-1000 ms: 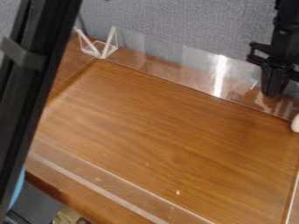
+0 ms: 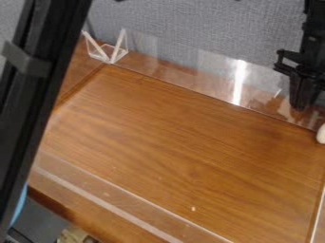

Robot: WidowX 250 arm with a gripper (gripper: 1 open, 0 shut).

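Observation:
My black gripper [image 2: 299,93] hangs at the upper right, over the back edge of the wooden tray floor [image 2: 178,161], in front of the clear back wall. It looks shut, with nothing visible between its fingers. A small white object [image 2: 320,133] is cut off by the right edge of the view, just below and right of the gripper.
Clear plastic walls [image 2: 191,76] border the wooden surface, with white brackets [image 2: 106,49] at the back left corner. A black post [image 2: 28,76] crosses the left side. The wooden floor is otherwise empty.
The gripper has shifted very slightly to the right over the last second. Nothing else has visibly changed.

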